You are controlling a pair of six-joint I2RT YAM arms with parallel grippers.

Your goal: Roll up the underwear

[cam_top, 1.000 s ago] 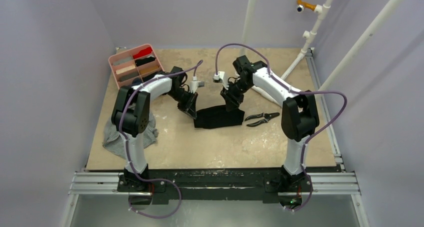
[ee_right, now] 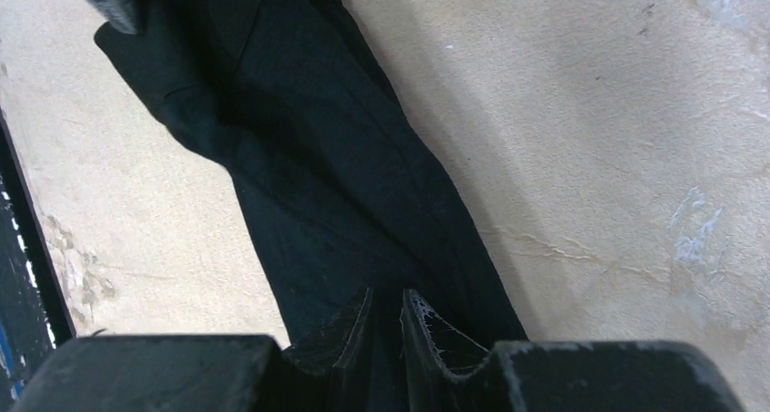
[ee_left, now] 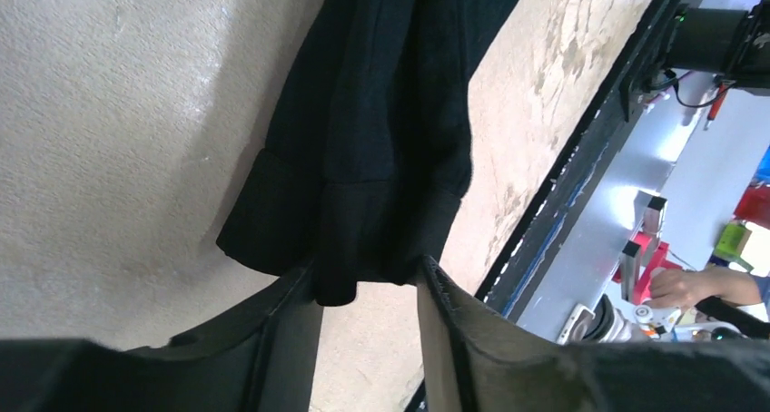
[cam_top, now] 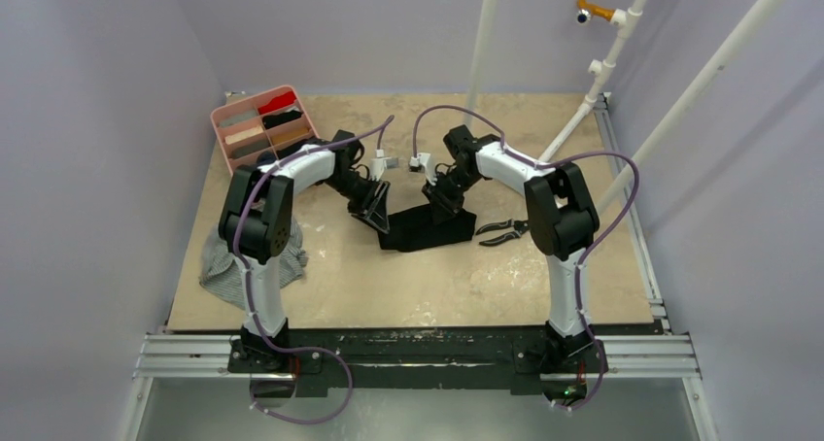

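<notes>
The black underwear lies folded lengthwise in a long strip on the table, also filling much of the left wrist view and the right wrist view. My left gripper is at the strip's left end; in the left wrist view its fingers are part open around the waistband-like end, whose ridge stands between them. My right gripper is over the strip's right part, its fingertips a little apart against the dark cloth. Whether cloth is caught there is hard to tell.
Black-handled tools lie right of the underwear. A pink divided box sits at the back left, a striped grey cloth at the left. White pipes stand at the right. The table's front middle is clear.
The right arm has come inward and down onto the underwear over the last second. The left gripper's fingers have parted slightly, and the strip's left end has shifted a little.
</notes>
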